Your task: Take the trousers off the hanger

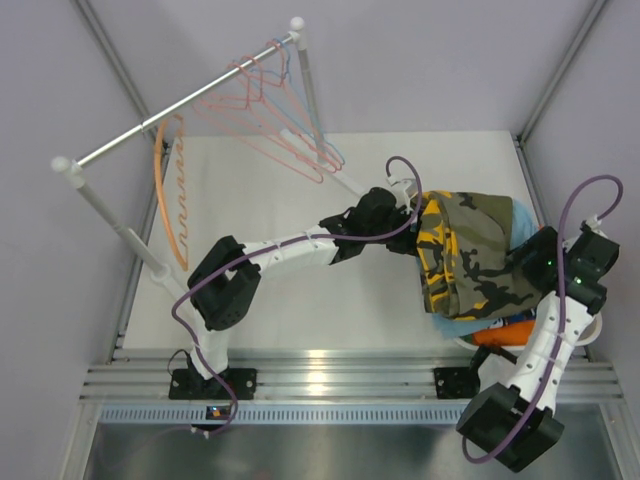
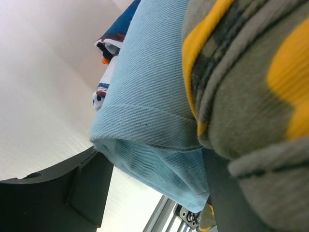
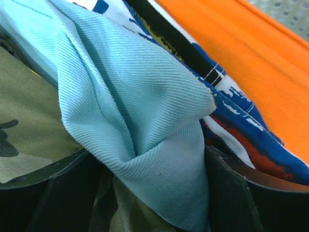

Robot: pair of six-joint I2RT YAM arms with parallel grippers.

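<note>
Camouflage trousers (image 1: 480,260) lie heaped on light blue cloth and other clothes in a bin at the right. My left gripper (image 1: 408,218) is at the heap's left edge; in the left wrist view its dark fingers (image 2: 58,198) flank light blue cloth (image 2: 145,77) beside the camouflage fabric (image 2: 260,77). My right gripper (image 1: 565,250) is at the heap's right; in the right wrist view light blue cloth (image 3: 130,96) bunches between its fingers. Cloth hides how far either finger is closed.
A clothes rack (image 1: 185,100) with pink, blue and orange hangers (image 1: 170,200) stands at the left. Orange and patterned cloth (image 3: 256,72) lies under the heap. The white table middle (image 1: 310,310) is clear.
</note>
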